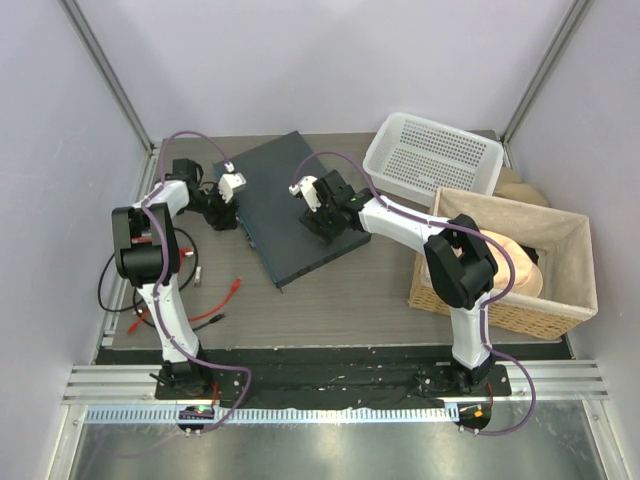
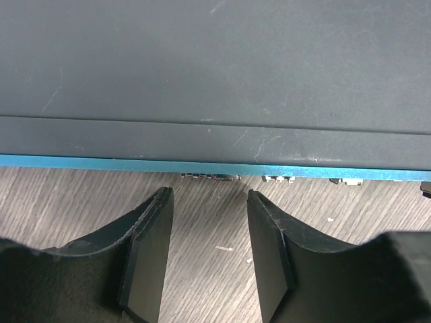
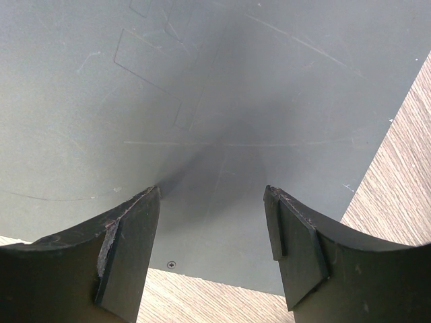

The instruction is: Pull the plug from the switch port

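The dark switch (image 1: 282,250) lies flat on the table, its blue-edged front with small ports (image 2: 209,176) facing my left gripper. That gripper is part open just short of the port row, nothing visible between its fingers. Some small connectors show along the edge, with a dark piece (image 2: 425,188) at the far right; whether a plug is among them I cannot tell. My right gripper stands open over the switch's top, nothing between its fingers.
Loose red and black cables (image 1: 225,300) lie at the left. A white basket (image 1: 432,150) is at the back right, a wicker box (image 1: 570,300) at the right. The front middle table is bare.
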